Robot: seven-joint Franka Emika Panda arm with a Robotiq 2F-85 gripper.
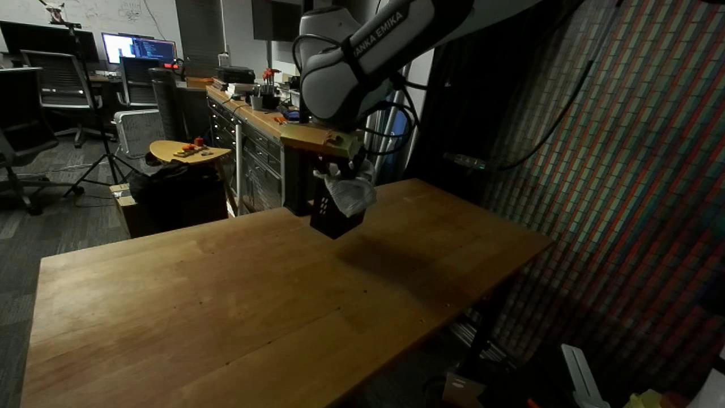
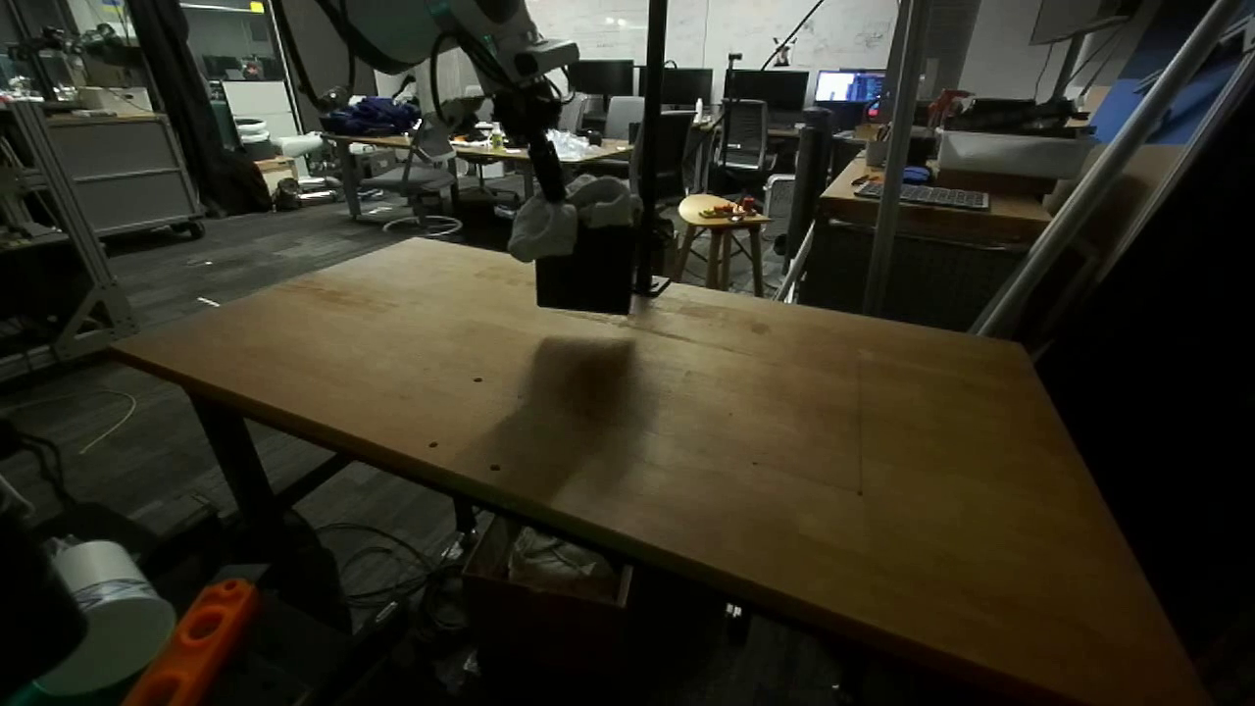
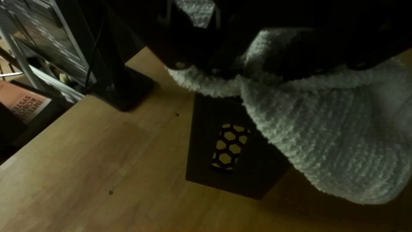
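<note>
A dark box (image 1: pixel 333 214) with honeycomb cut-outs hangs below my gripper (image 1: pixel 343 167), clear of the wooden table (image 1: pixel 204 292). In the second exterior view the box (image 2: pixel 584 271) has its shadow apart from it on the tabletop. A white-grey fluffy cloth (image 1: pixel 353 194) drapes over the box's rim and down its side; in the wrist view the cloth (image 3: pixel 332 135) covers much of the right. My gripper stands open, its dark fingers spread apart at the box's top. Cloth and darkness hide the fingertips and how the box hangs from them.
A dark upright post (image 2: pixel 649 153) stands at the table edge, close beside the box. Drawers with a cluttered top (image 1: pixel 255 126) lie beyond that edge. Most of the tabletop is bare and free.
</note>
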